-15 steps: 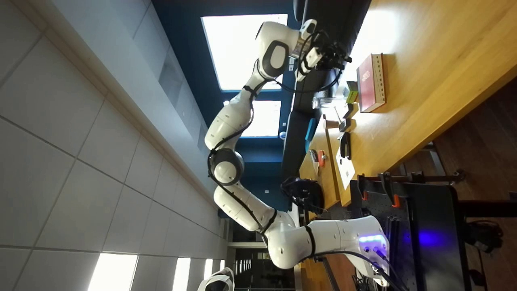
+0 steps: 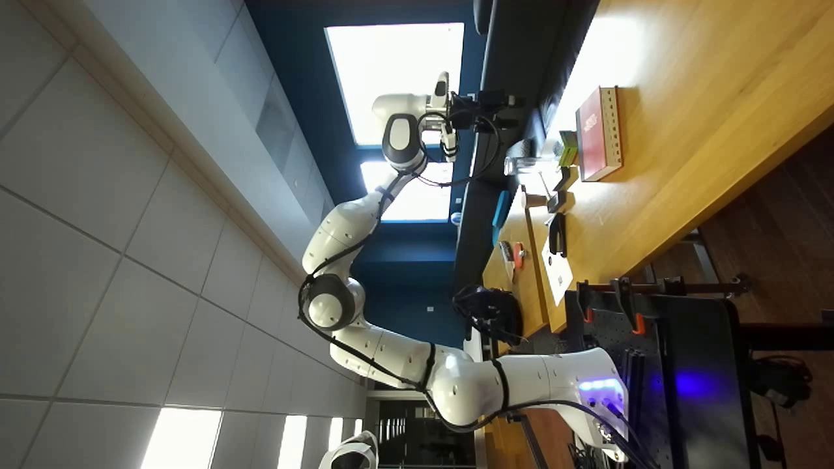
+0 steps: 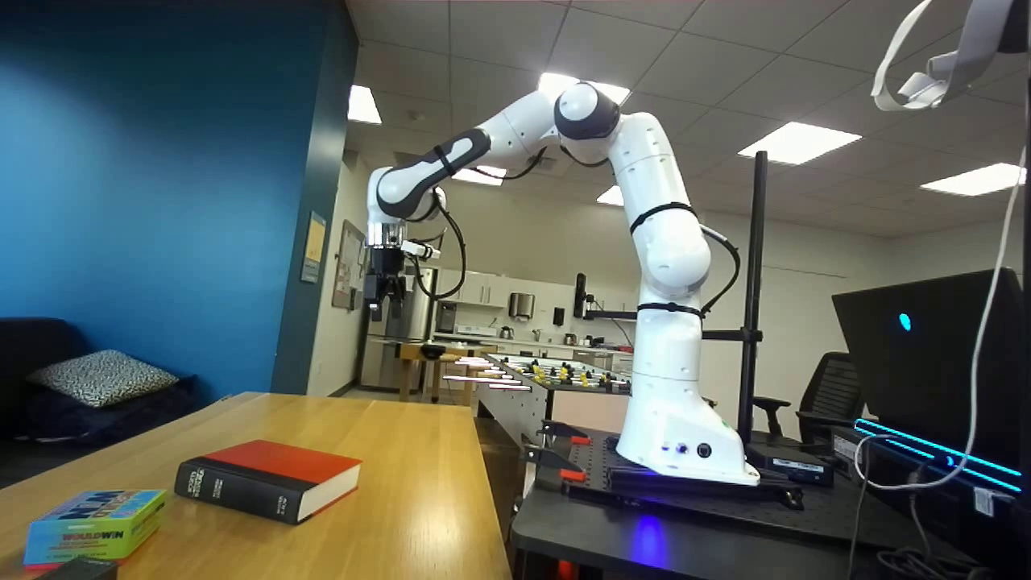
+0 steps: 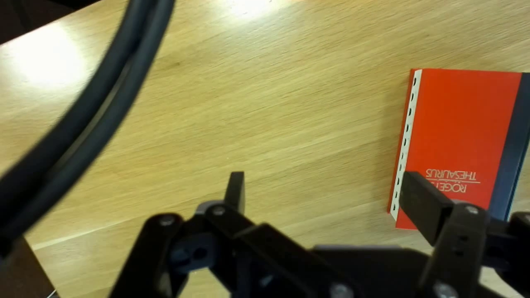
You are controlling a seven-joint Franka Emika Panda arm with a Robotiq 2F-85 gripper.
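A thick red book with a dark spine (image 4: 459,134), titled as a Roget's thesaurus, lies flat on the wooden table (image 4: 278,114). Exterior view 2 shows the same red book (image 3: 280,470) with its dark spine towards the camera. High over the table hangs my gripper (image 2: 513,112), fingers downward and well clear of the book. In the wrist view the gripper is open, its two fingers far apart, with bare wood visible between them. The right finger (image 4: 425,206) overlaps the book's corner in that view only.
Beside the book sits a small colourful game box (image 3: 93,528). A clear bottle (image 2: 528,165), a dark case (image 2: 556,234) and a white sheet (image 2: 556,271) are further along the table. Much of the tabletop in the wrist view is free.
My arm has risen and drawn back from the table, and the gripper has turned from a slant to pointing straight down. The book and the other table items lie where they were.
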